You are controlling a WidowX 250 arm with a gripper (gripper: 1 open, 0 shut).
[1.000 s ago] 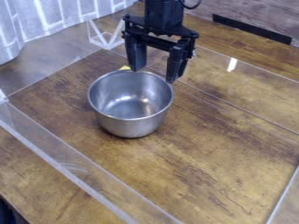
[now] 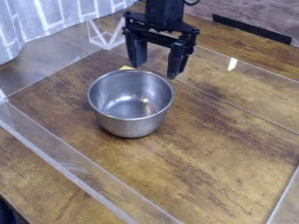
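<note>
A steel pot (image 2: pixel 131 114) sits empty on the wooden table, left of centre. Above its back rim hangs my black gripper (image 2: pixel 158 57), pointing down, open, its two fingers apart with nothing seen between them. A small yellow object (image 2: pixel 124 68) shows just behind the pot, mostly hidden by it.
The wooden table (image 2: pixel 216 157) is clear to the right and in front of the pot. Transparent panels or edges run along the left and right sides. A pale draped material (image 2: pixel 41 17) fills the back left corner.
My gripper has risen slightly. The pot has stayed in place.
</note>
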